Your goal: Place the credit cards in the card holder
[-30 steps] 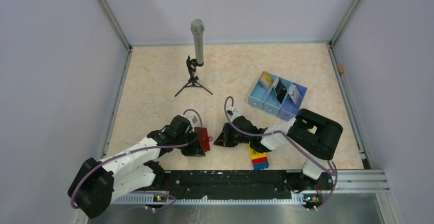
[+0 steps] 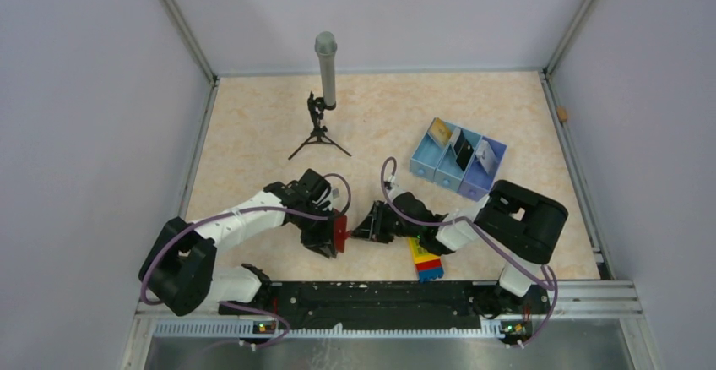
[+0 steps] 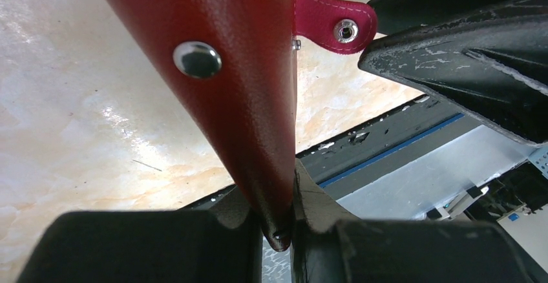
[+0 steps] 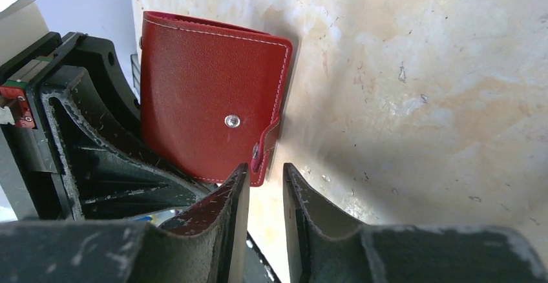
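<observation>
The card holder (image 3: 213,95) is dark red leather, with a metal snap and a short strap (image 3: 336,24). My left gripper is shut on its lower end and keeps it upright and folded. Facing the strap side, my right gripper has its fingers parted; the strap end lies close to the tips, and contact cannot be made out. The credit cards lean in the compartments of a blue box (image 2: 471,189): a yellowish card (image 2: 439,132), a black one (image 2: 462,152) and a pale one (image 2: 486,158).
Toy bricks in yellow, red and blue (image 2: 428,265) lie under the right arm near the front edge. At the back, a microphone (image 2: 327,74) stands on a small black tripod (image 2: 318,136). The table's back middle is clear.
My left gripper has moved away from the front edge, turning the card holder more edge-on to the top view. My right gripper has shifted slightly and now sits close to the strap.
</observation>
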